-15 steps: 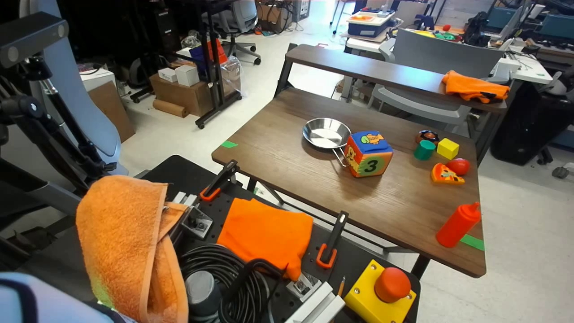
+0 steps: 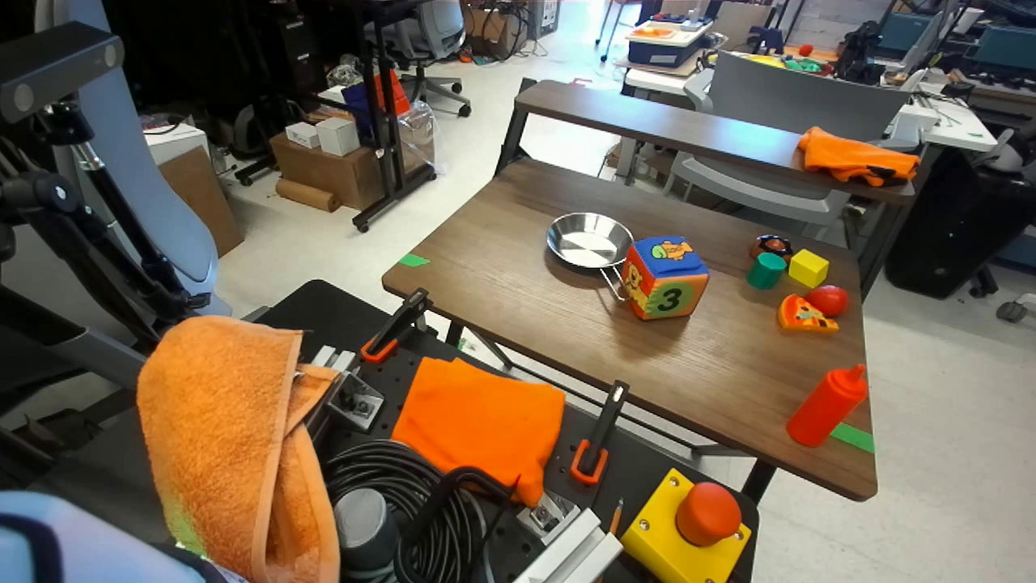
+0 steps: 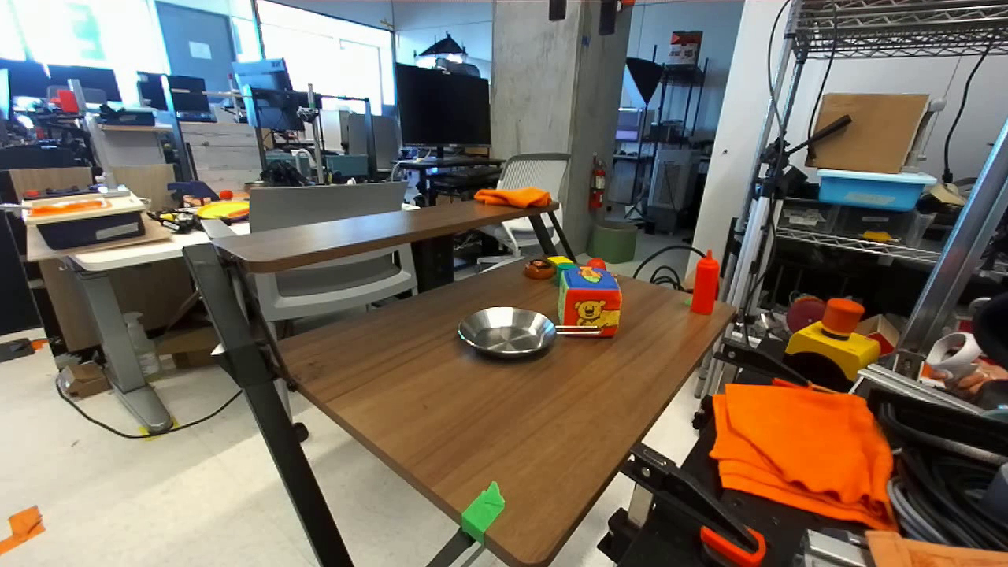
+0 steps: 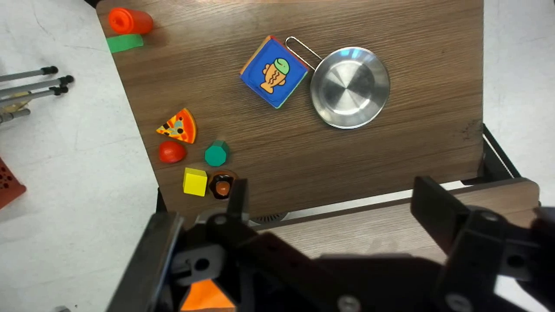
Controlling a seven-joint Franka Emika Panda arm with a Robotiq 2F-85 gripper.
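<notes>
From above in the wrist view, my gripper stands open over the back of the table, its two dark fingers wide apart with nothing between them. A steel pan (image 4: 349, 87) rests on the tabletop, its wire handle pointing at a soft picture cube (image 4: 274, 72). Toward one end lie a pizza slice (image 4: 179, 126), a red tomato-like piece (image 4: 171, 151), a green block (image 4: 216, 154), a yellow block (image 4: 195, 182) and a brown ring-shaped piece (image 4: 222, 184). The red squeeze bottle (image 2: 827, 405) stands upright near a table corner. Exterior view 2 shows the gripper, its fingertips just visible at the top edge.
A raised shelf (image 2: 680, 121) runs along the table's far side, with an orange cloth (image 2: 855, 155) at one end. On the near side is a black cart with clamps and a yellow-based red button (image 2: 706, 515). Bare tabletop (image 3: 453, 406) lies in front of the pan.
</notes>
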